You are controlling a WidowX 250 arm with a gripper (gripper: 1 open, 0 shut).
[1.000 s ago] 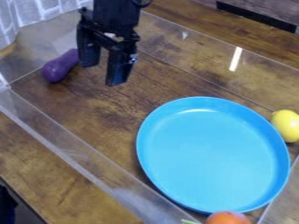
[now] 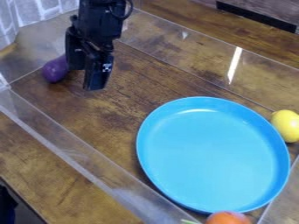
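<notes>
My black gripper (image 2: 89, 68) hangs low at the upper left of the camera view, open, beside a purple eggplant-like object (image 2: 56, 68) on the wooden surface. The eggplant is partly hidden behind the gripper. A large blue plate (image 2: 212, 153) lies at the lower right.
A yellow round object (image 2: 284, 124) sits at the right edge, and an orange one (image 2: 226, 218) at the bottom edge beside the plate. Clear plastic walls border the area. The middle and upper right of the wood are free.
My gripper has moved a little to the left, closer to the eggplant, covering more of it. The other objects stay where they were.
</notes>
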